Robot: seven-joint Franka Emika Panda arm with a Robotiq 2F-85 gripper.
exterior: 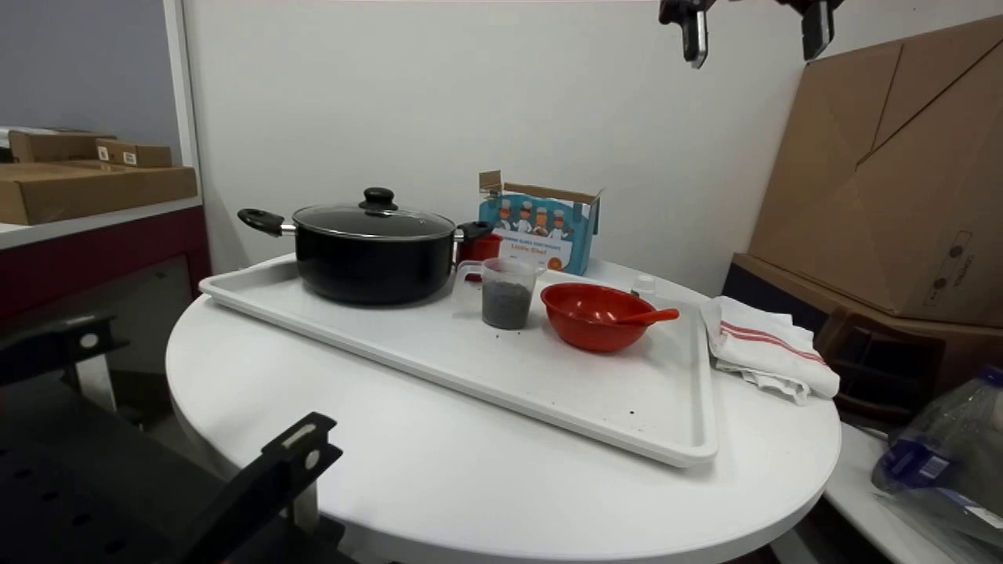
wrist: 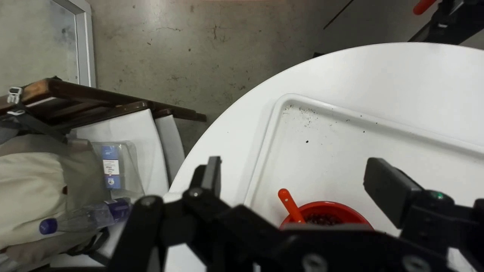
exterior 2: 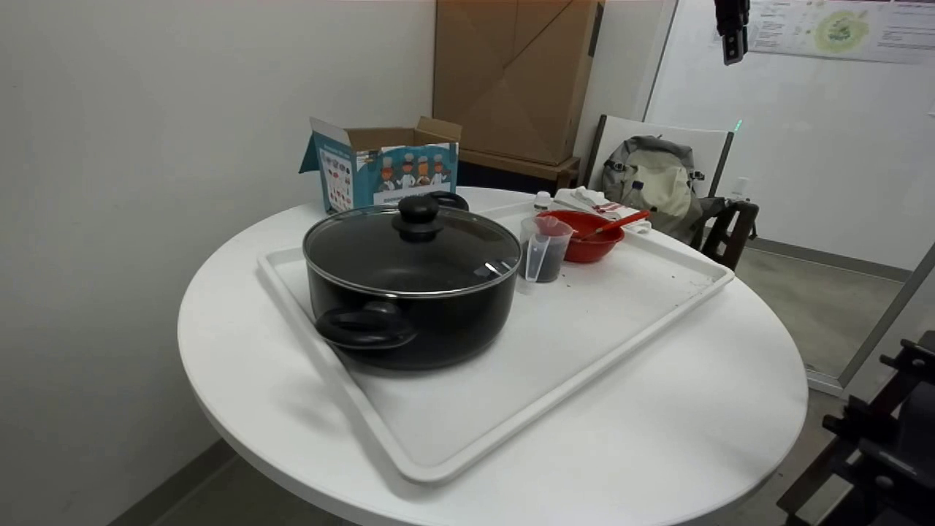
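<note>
My gripper (exterior: 754,52) stands open high above the table's right side, with empty air between its fingers. In the wrist view its dark fingers spread wide over the tray's corner. A red bowl (exterior: 592,329) rests on the white tray (exterior: 451,377), with a red-handled utensil (exterior: 649,318) leaning on its rim. Dark bits lie inside the bowl, as the wrist view shows. Beside it stands a clear measuring cup (exterior: 508,299) partly filled with dark grains. On the tray's other end sits a black pot (exterior 2: 412,324) under a glass lid (exterior 2: 390,250).
Behind the tray is an open blue carton (exterior: 536,230), near a red container (exterior: 484,248). A folded white towel (exterior: 766,343) lies right of the tray; a small white-capped bottle (exterior: 644,286) stands by the bowl. The table's front (exterior: 423,451) is bare.
</note>
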